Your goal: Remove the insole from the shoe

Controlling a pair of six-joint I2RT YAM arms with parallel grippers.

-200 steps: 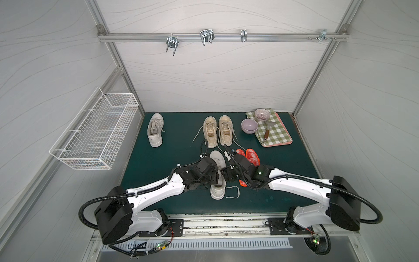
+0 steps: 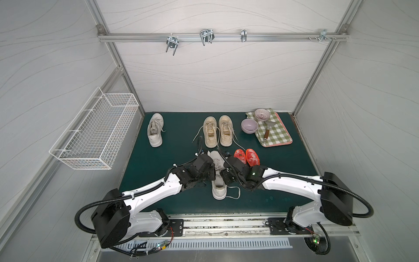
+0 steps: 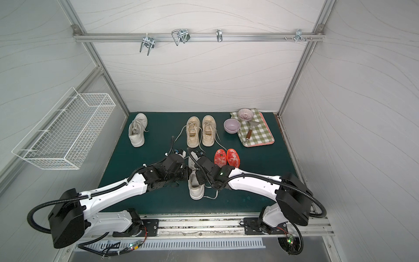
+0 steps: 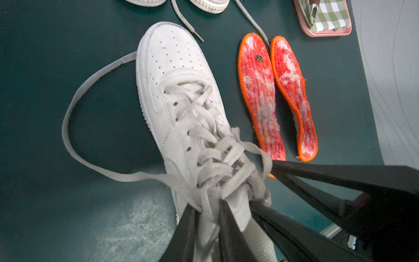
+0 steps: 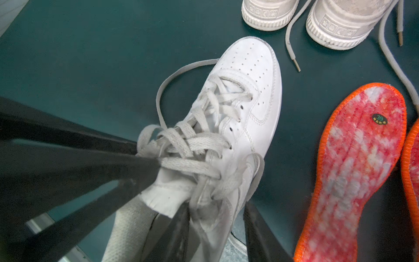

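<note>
A white sneaker (image 4: 170,65) lies at the middle front, toe toward the back, with its laces (image 5: 205,144) spread over it and its opening toward the front. My left gripper is at the laces and tongue, with white lace or tongue between its blurred fingers. My right gripper is over the shoe's collar and tongue, its fingertips apart and blurred; whether it holds anything cannot be told. In both top views the arms' wrists hide much of the sneaker.
Red insoles (image 5: 349,174) lie right of the sneaker. Beige shoes (image 2: 210,131) stand behind it, another white shoe (image 2: 155,130) at back left. A tray (image 2: 285,139) with bowls is at back right; a wire basket (image 2: 78,163) hangs on the left.
My left arm has shifted slightly left.
</note>
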